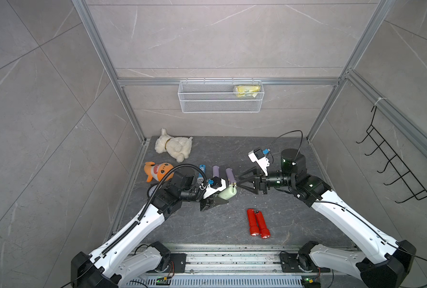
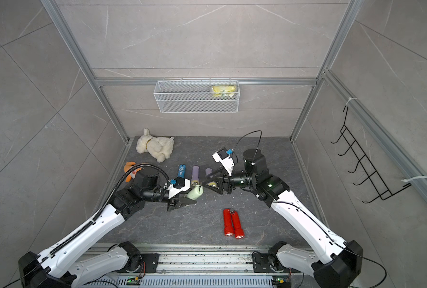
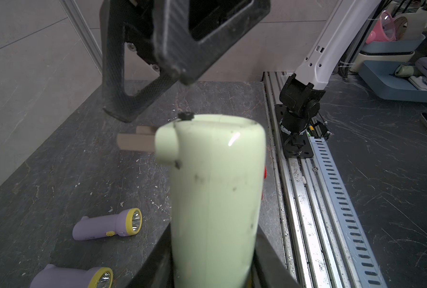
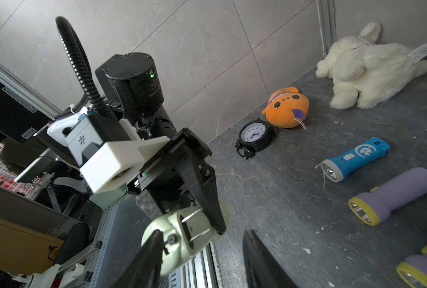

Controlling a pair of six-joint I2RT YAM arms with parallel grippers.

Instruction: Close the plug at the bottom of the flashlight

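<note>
My left gripper (image 1: 213, 196) is shut on a pale green flashlight (image 3: 213, 192), held upright in the left wrist view with a small dark piece and a protruding cylinder at its top end. In the right wrist view that end (image 4: 184, 235) shows a metal strip in a recess. My right gripper stands open just beside and above the flashlight's end, its fingers not closed on it.
Two purple flashlights (image 4: 395, 192) and a blue one (image 4: 352, 158) lie behind. Red flashlights (image 1: 251, 220) lie at the front. An orange plush (image 4: 285, 110), a white plush (image 1: 175, 146) and a clock (image 4: 253, 135) are at the left.
</note>
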